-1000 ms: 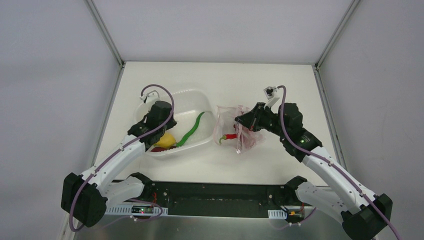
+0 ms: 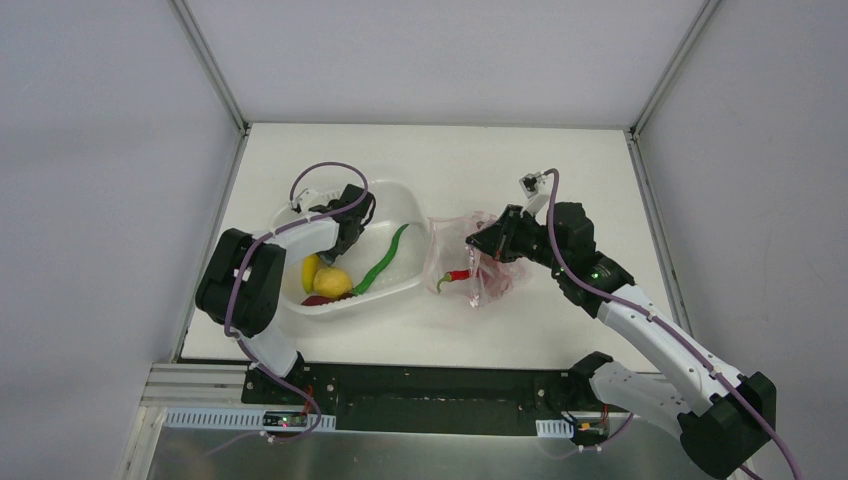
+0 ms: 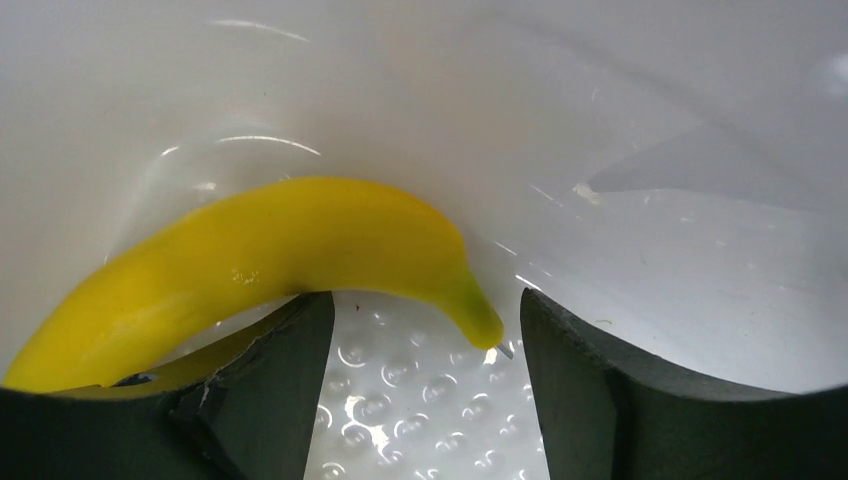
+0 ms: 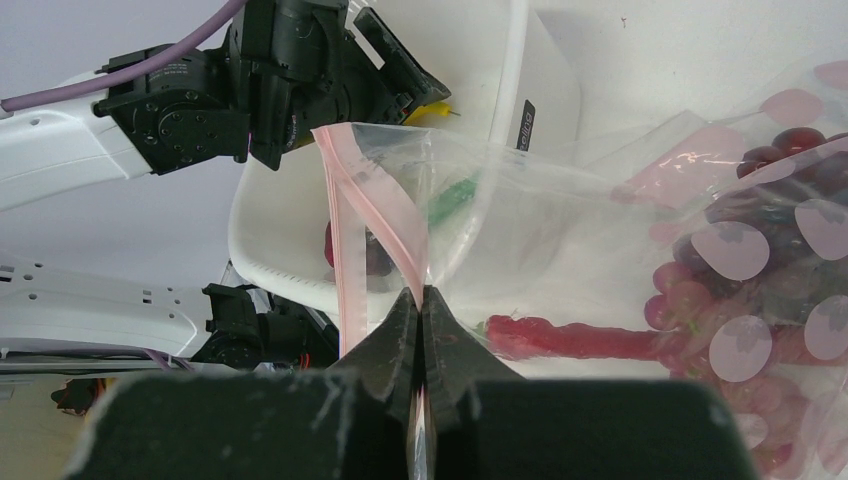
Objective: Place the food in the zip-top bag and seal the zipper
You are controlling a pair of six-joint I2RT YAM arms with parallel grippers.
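Observation:
In the left wrist view a yellow banana [image 3: 290,240] lies in the white bin, its stem end between the open fingers of my left gripper and apart from them. From above, that gripper reaches down into the bin [image 2: 400,200]. My right gripper is shut at the mouth of the clear zip top bag [image 4: 560,240], where the pink zipper strip [image 4: 365,190] meets its fingertips. Inside the bag are a red pepper [image 4: 580,340] and dark red grapes [image 4: 750,270].
A yellow lemon-like fruit [image 2: 332,282], a green pepper [image 2: 382,262] and a dark red item [image 2: 318,300] also lie in the bin. The bin's right wall stands close beside the bag. The back of the table [image 2: 480,165] is clear.
My left arm has folded and moved right, its gripper shifting across the bin so that the banana shows from above. The right gripper and the bag have shifted slightly left.

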